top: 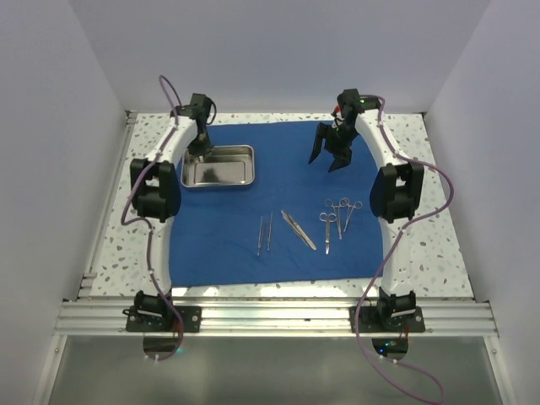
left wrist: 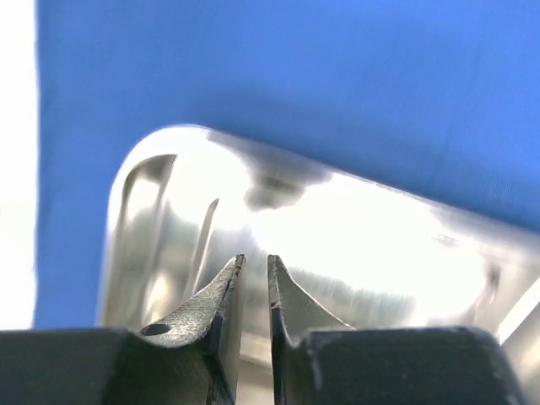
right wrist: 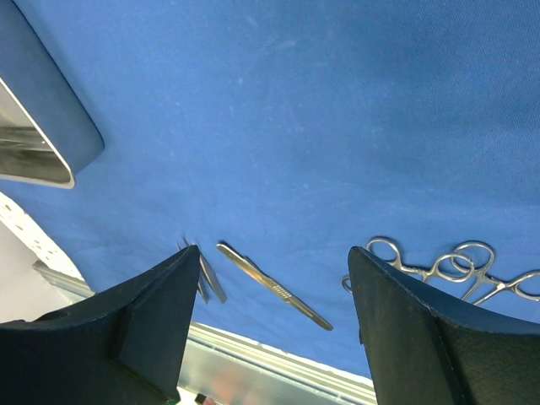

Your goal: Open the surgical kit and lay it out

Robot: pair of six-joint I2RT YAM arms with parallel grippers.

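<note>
A steel tray (top: 226,173) lies at the far left of the blue cloth (top: 224,245), looking empty where the top view shows it. My left gripper (top: 202,153) is over its far left part. In the left wrist view the fingers (left wrist: 287,312) stand shut over the shiny tray (left wrist: 337,236), nothing visible between them; glare and blur hide detail. My right gripper (top: 324,163) is open above bare cloth, its fingers (right wrist: 148,308) wide apart and empty. Tweezers (top: 260,236), a scalpel-like tool (top: 299,230) and several scissor-handled instruments (top: 328,232), these bunched together, lie in a row at the near side.
The middle of the cloth, between the tray and the right gripper, is bare. Speckled table surface (top: 434,219) borders the cloth, and a metal rail (top: 278,314) runs along the near edge. Purple cables (top: 447,181) hang beside both arms.
</note>
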